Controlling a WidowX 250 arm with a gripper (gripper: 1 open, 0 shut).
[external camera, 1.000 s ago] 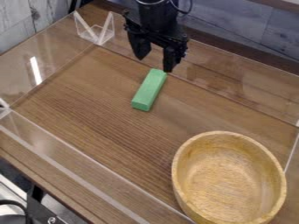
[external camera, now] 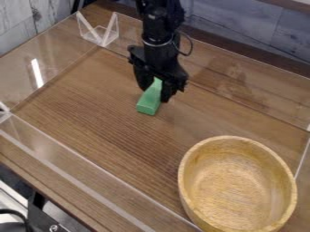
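My gripper (external camera: 158, 82) is a black mechanism hanging from the top centre of the camera view. It is lowered over a green oblong block (external camera: 149, 102) lying on the wooden table, and its fingers overlap the upper end of the block. Whether they touch it or how far apart they stand is hard to tell, as the gripper hides that end.
A large round tan bowl (external camera: 237, 186) sits at the bottom right. Clear plastic pieces stand at the top left and left edge. A wall (external camera: 260, 36) runs along the back. Much of the table (external camera: 85, 136) is bare.
My gripper has come down and toward the camera, from above and behind the green block to over its upper end. The block looks to be in about the same place.
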